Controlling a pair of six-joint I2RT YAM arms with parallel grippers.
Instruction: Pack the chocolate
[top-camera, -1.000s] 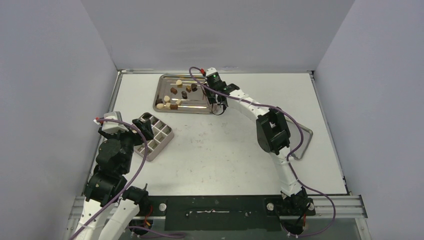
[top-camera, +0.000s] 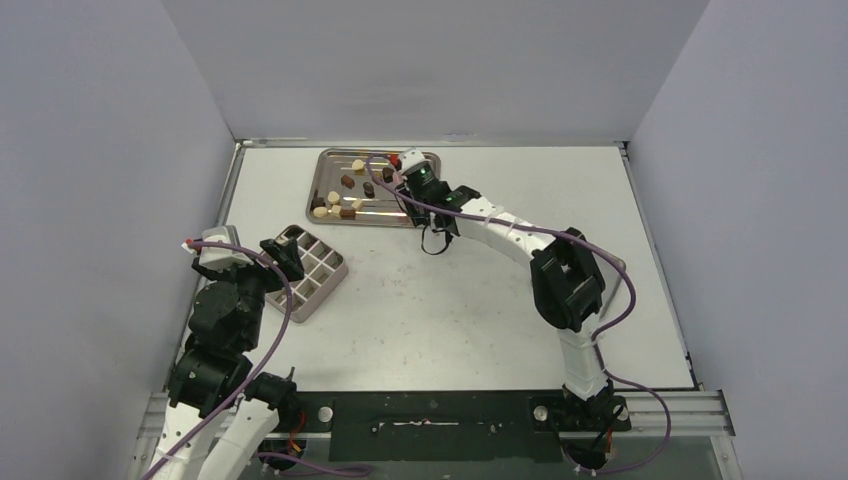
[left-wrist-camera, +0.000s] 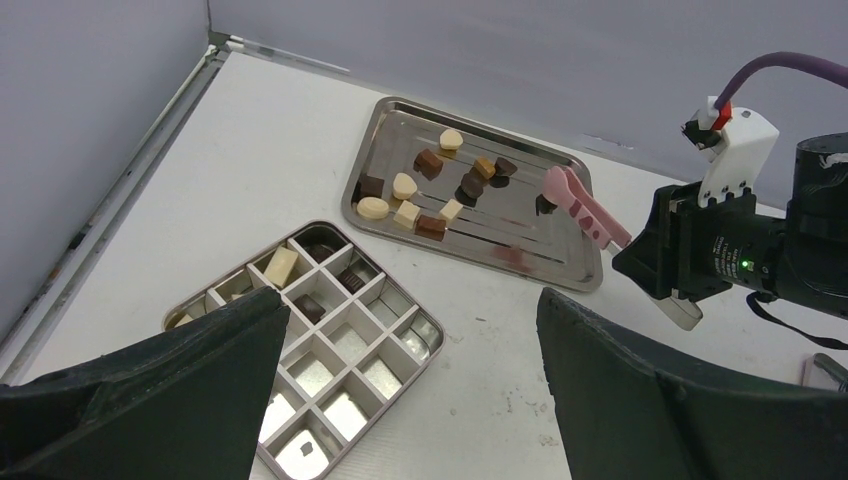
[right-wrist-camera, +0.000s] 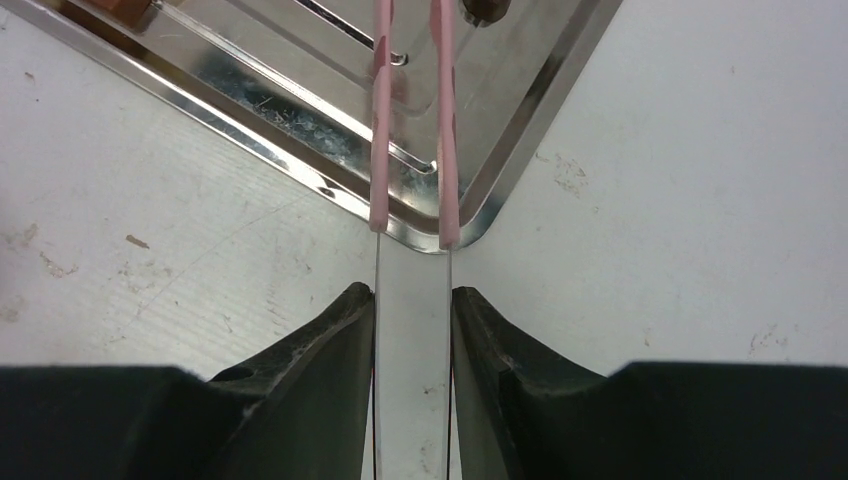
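Observation:
A steel tray (top-camera: 400, 215) at the back holds several dark, brown and cream chocolates, such as a cream round piece (left-wrist-camera: 405, 185) and a brown piece (left-wrist-camera: 430, 226). A divided box (left-wrist-camera: 350, 345) at left has some compartments filled, others empty. My right gripper reaches over the tray's right end with pink tongs part open; a dark chocolate (right-wrist-camera: 486, 10) lies just left of the tips. My left gripper hangs open above the box, its black fingers apart.
A second tray (top-camera: 610, 280) lies at the right, partly under the right arm. The middle of the white table (top-camera: 430, 310) is clear. Grey walls bound the sides and back.
My right arm has shifted slightly toward the front and left from the tray's back right, its elbow coming forward. The left arm is nearly still.

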